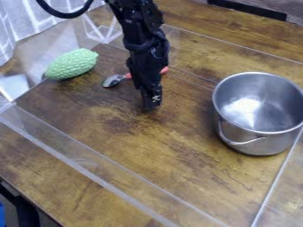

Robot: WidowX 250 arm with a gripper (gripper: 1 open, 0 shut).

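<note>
The black gripper (147,99) hangs low over the wooden table (130,168), at the upper middle. Behind it lies an object with a grey spoon-like end (112,81) and a red part (162,70), partly hidden by the gripper. Whether the fingers are open or shut, or hold anything, I cannot tell.
A green corn-like object (70,65) lies at the upper left. A large steel pot (257,112) stands at the right. Clear plastic edges border the work area. The front middle of the table is bare.
</note>
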